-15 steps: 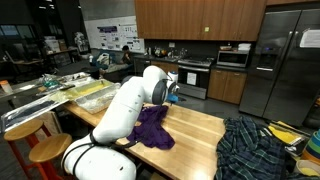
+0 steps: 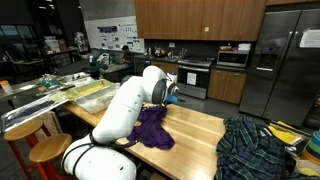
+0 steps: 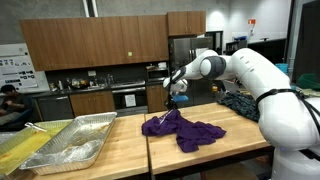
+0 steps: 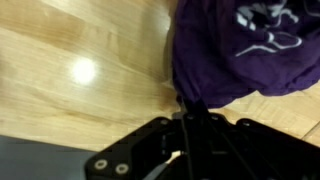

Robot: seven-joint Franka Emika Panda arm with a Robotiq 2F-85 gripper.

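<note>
A purple cloth [image 3: 187, 132] lies crumpled on the wooden table, with part of it raised toward my gripper [image 3: 177, 100]. In the wrist view, the cloth [image 4: 215, 60] narrows to a corner at the tips of my gripper. The black fingertips sit close together at that corner, and the dark cloth there hides whether they pinch it. Pale marks show on the cloth's upper right part. In exterior view 1, the cloth [image 2: 152, 133] spreads beside and beyond the white arm.
A metal tray [image 3: 75, 143] stands at the table's left, alongside a yellow board [image 3: 25, 145]. A dark cloth heap [image 2: 246, 147] lies on the right. The wooden tabletop [image 2: 195, 130] between the purple cloth and that heap is clear. Stools [image 2: 47, 149] stand at the left.
</note>
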